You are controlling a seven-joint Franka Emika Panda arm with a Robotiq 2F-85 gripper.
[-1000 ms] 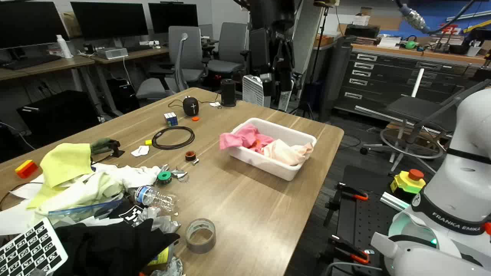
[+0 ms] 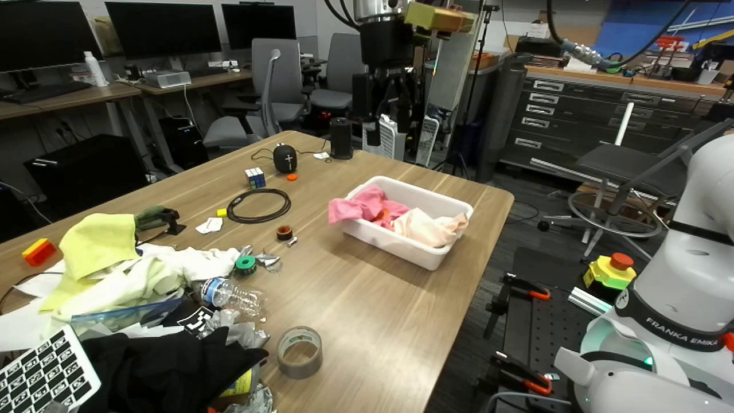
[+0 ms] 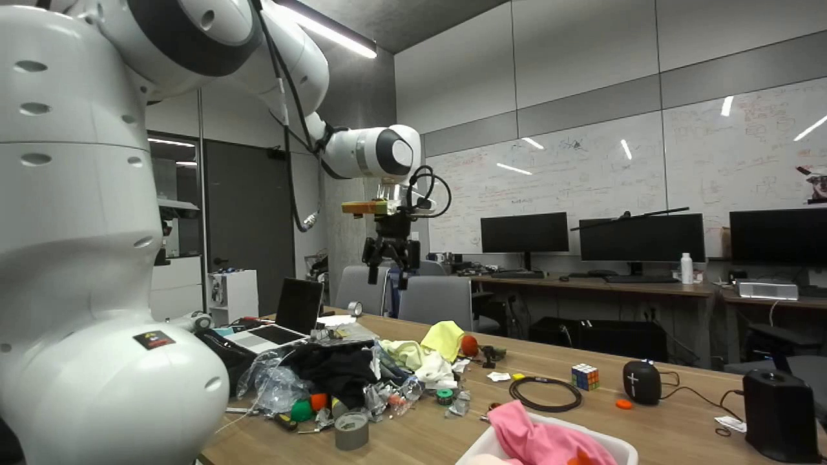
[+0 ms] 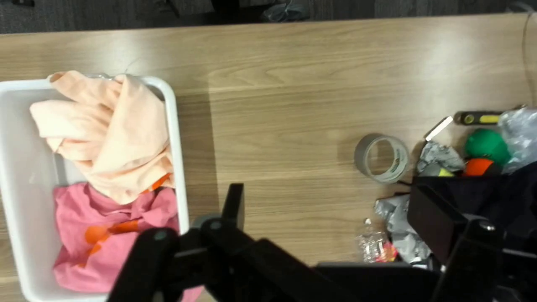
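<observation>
My gripper is open, its black fingers wide apart with nothing between them in the wrist view. In exterior view 2, the gripper (image 3: 388,280) hangs high above the table, clear of everything on it. A white bin (image 2: 387,244) stands on the table, holding a pink cloth (image 2: 373,203) and a peach cloth (image 2: 426,228). The pink one drapes over the rim. From the wrist, the peach cloth (image 4: 128,136) and pink cloth (image 4: 90,251) lie left of the fingers. A grey tape roll (image 4: 360,156) rests on bare wood ahead of the right finger.
A cluttered heap with a black cloth (image 2: 165,368), a yellow cloth (image 2: 100,241) and a clear bottle (image 2: 237,296) covers the table's near left. Further back are a black cable coil (image 2: 258,219), a puzzle cube (image 2: 255,178) and speakers. Wood between bin and tape roll is clear.
My gripper has moved left and a little lower in exterior view 1. The bin, both cloths and the other table items have not moved.
</observation>
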